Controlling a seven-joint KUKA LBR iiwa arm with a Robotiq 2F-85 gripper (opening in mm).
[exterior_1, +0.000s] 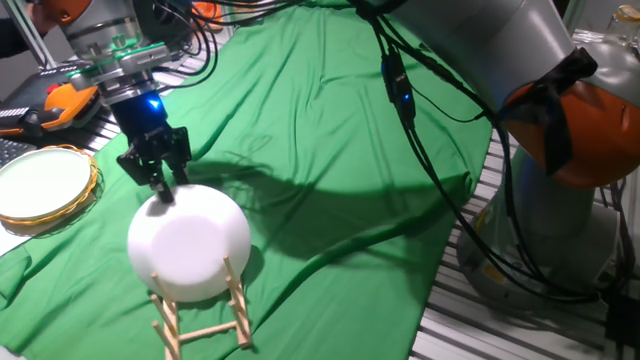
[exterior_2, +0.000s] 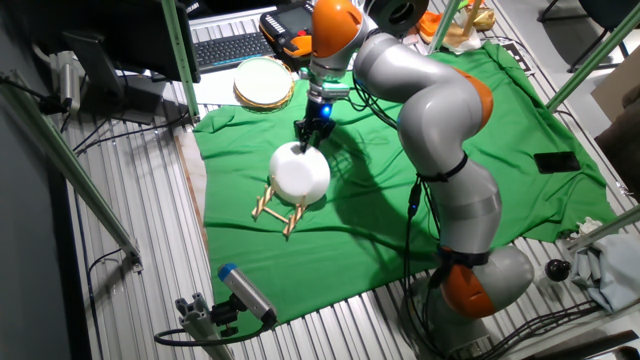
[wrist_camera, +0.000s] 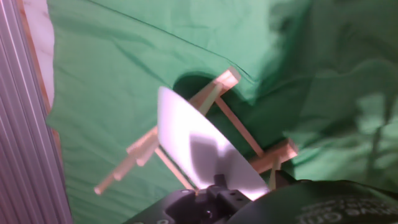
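Note:
A white plate (exterior_1: 188, 245) stands tilted on edge at a small wooden rack (exterior_1: 208, 331). My gripper (exterior_1: 173, 190) is shut on the plate's upper rim, with one finger in front of it and the other behind. In the second exterior view the plate (exterior_2: 300, 175) overlaps the far side of the rack (exterior_2: 277, 213). From the wrist, the plate (wrist_camera: 193, 143) appears nearly edge-on, stretching from the fingers across the rack (wrist_camera: 239, 124). Whether its lower edge is fully seated between the pegs cannot be made out.
A pale round plate in a woven, yellow-rimmed holder (exterior_1: 45, 185) lies left of the green cloth (exterior_1: 340, 200). Beyond it are a keyboard (exterior_2: 232, 50) and an orange-black device (exterior_2: 288, 32). Right of the rack the cloth is wrinkled but clear.

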